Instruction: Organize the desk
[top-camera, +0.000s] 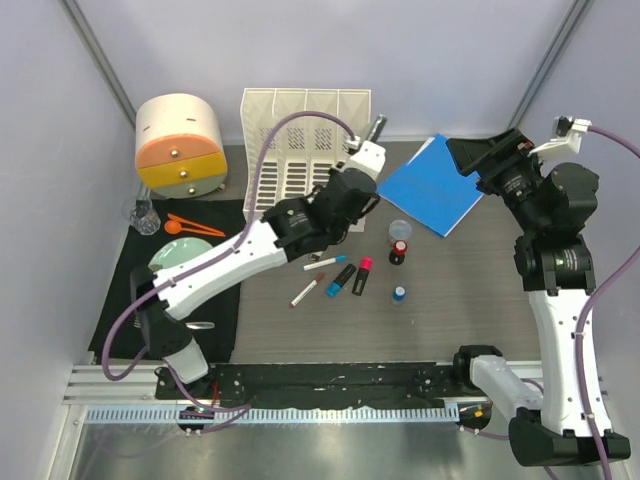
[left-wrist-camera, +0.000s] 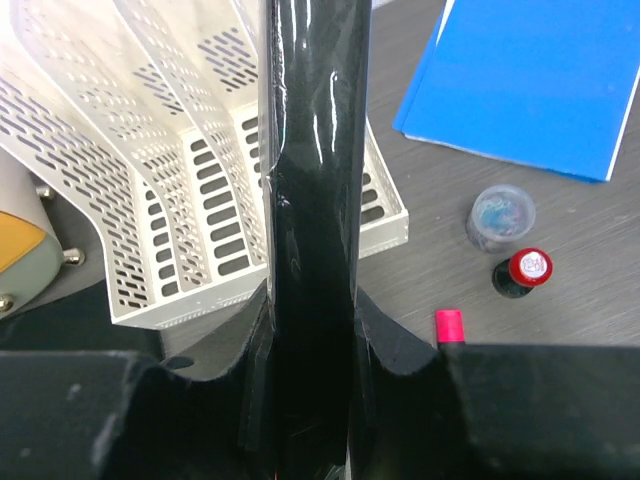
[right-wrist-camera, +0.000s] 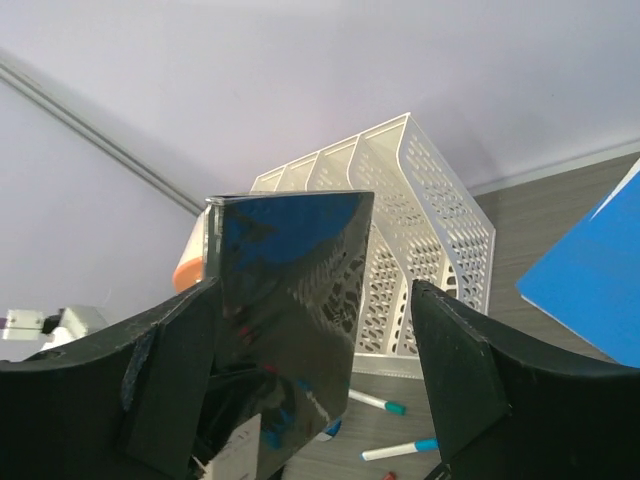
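My left gripper (top-camera: 362, 180) holds a dark glossy folder (left-wrist-camera: 315, 150) upright over the front of the white perforated file rack (left-wrist-camera: 200, 190); in the left wrist view the folder runs between the fingers. The right wrist view shows the same folder (right-wrist-camera: 285, 280) broadside, by the rack. My right gripper (top-camera: 485, 150) stands above the desk's back right, fingers apart, the folder seen beyond them. A blue folder (top-camera: 425, 185) lies flat at the back right. Loose markers (top-camera: 310, 290), a red-capped bottle (left-wrist-camera: 528, 270) and a clear cup (left-wrist-camera: 500, 215) lie in the middle.
A three-colour drawer box (top-camera: 180, 150) stands at the back left. A black mat (top-camera: 125, 290) holds a plate (top-camera: 180, 255) and utensils, partly hidden by my left arm. The front right of the desk is fairly clear.
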